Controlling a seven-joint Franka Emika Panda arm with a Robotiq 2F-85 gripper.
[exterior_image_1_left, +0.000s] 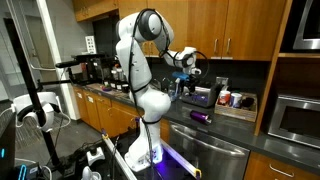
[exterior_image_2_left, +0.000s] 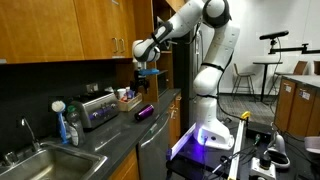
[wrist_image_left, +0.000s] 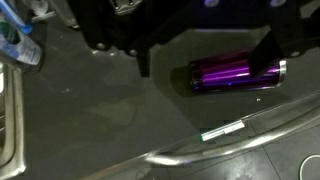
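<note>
A shiny purple can (wrist_image_left: 235, 72) lies on its side on the dark counter, close to the front edge. It also shows as a small purple can (exterior_image_1_left: 200, 116) in exterior view 1 and a purple can (exterior_image_2_left: 144, 112) in exterior view 2. Above it hangs my gripper, its dark fingers spread wide with bare counter and part of the can visible between them. The right finger covers part of the can in the wrist view. From outside, the gripper (exterior_image_1_left: 187, 80) stands clear above the can, holding nothing that I can see.
A sink (exterior_image_2_left: 60, 163) and a blue-and-white bottle (exterior_image_2_left: 72, 123) are on one side of the counter. Behind the can stands a toaster (exterior_image_2_left: 97, 108); a wooden crate (exterior_image_1_left: 240, 106) with several items is beside it. The counter to the right holds a silver microwave oven.
</note>
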